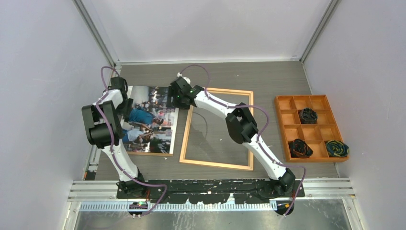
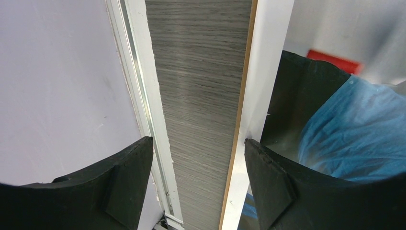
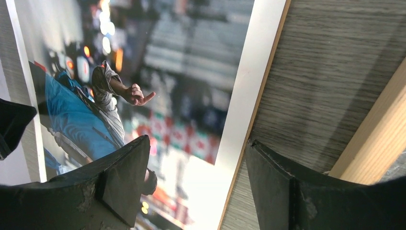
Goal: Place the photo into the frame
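The photo (image 1: 148, 125), a street scene with a white border and a thin brown edge, lies face up on the left of the table. At its left edge stands my left gripper, open; its inner finger (image 2: 270, 177) reaches the white border (image 2: 261, 81). My right gripper is also open, with the photo's right border (image 3: 246, 81) between its spread fingers. Whether either finger presses on the photo, I cannot tell. The light wooden frame (image 1: 216, 165) lies flat just to the right, partly covered by my right arm.
An orange compartment box (image 1: 282, 127) holding several dark rolled items stands at the far right. The left wall (image 2: 62, 86) is close to my left gripper. Bare table shows between frame and box.
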